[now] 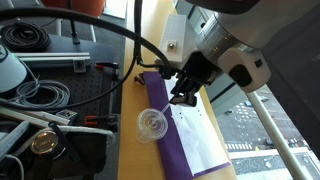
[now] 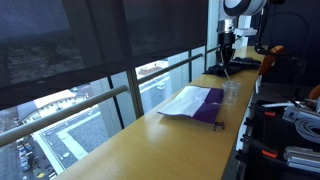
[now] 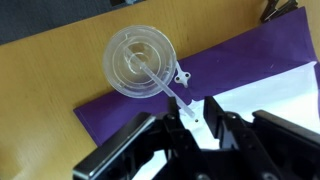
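Note:
A clear round cup [image 3: 138, 61] stands at the edge of the purple-bordered white sheet, and exterior view 1 shows the same cup [image 1: 152, 124] from above. A thin whitish stick [image 3: 158, 82] leans out of it, its upper end reaching toward my gripper. The fingers [image 3: 172, 107] stand apart, with the stick's end showing in the gap between them; contact with either finger cannot be made out. In exterior view 1 my gripper [image 1: 183, 97] hangs over the sheet beside the cup. Exterior view 2 shows the cup [image 2: 231, 92] below the arm.
The white sheet with purple border [image 2: 195, 103] lies flat on the wooden table [image 2: 140, 150]. A small dark item [image 2: 219, 126] lies near the table edge. A black surface with cables and tools [image 1: 75, 95] adjoins the table; the table's near part is clear.

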